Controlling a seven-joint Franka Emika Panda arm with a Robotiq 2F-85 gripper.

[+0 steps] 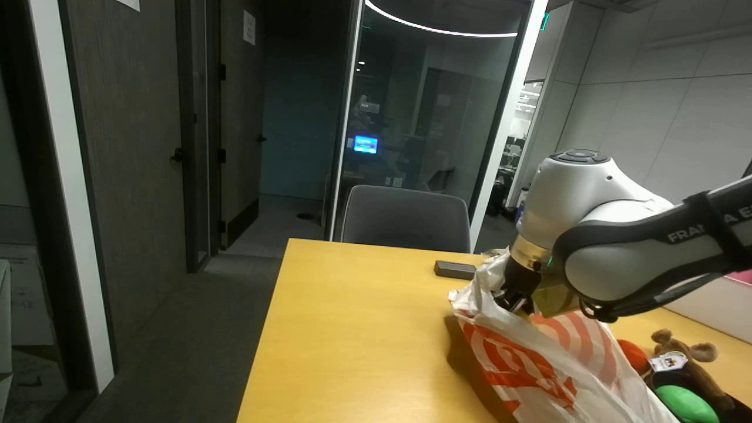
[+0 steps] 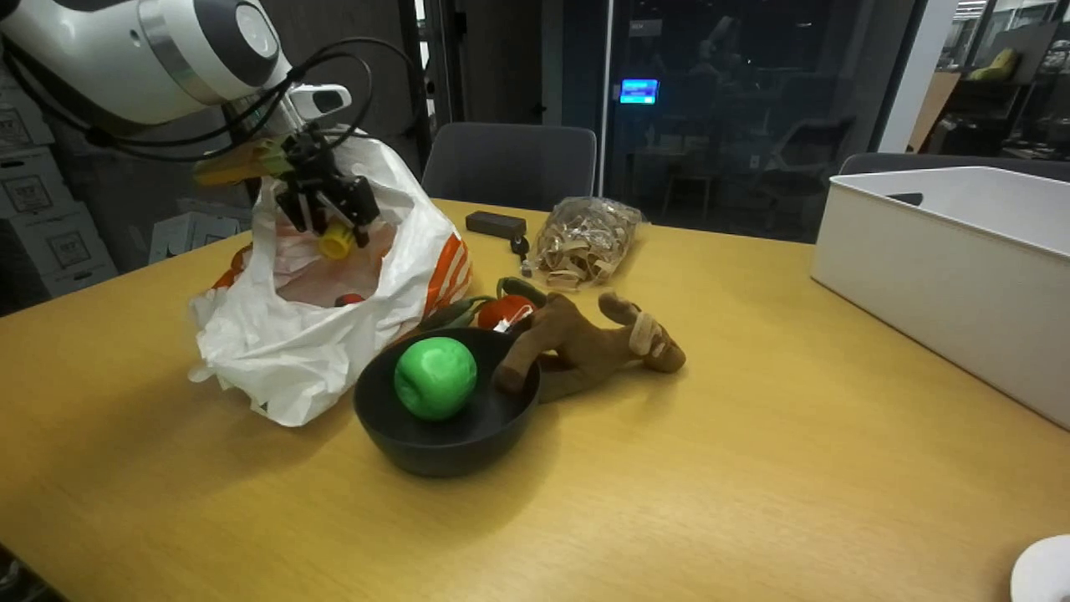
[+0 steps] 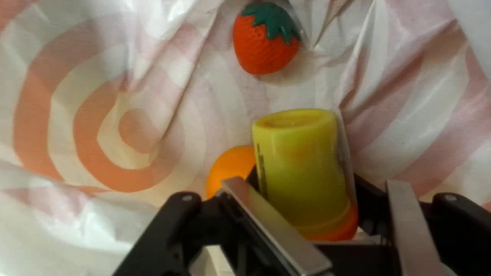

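A yellow cylinder with an orange end fills the space between the fingers of my gripper. In the wrist view, the fingers meet it on both sides. Exterior view 2 shows the same yellow cylinder below my gripper, within the mouth of the white and orange plastic bag. Deeper in the bag are a red strawberry and a round orange fruit, the latter partly hidden. From exterior view 1, the bag's side covers most of the cylinder.
Beside the bag stands a black bowl with a green apple. A brown plush toy, a tomato and a clear packet lie near it. A white bin stands at right; the table's front is clear.
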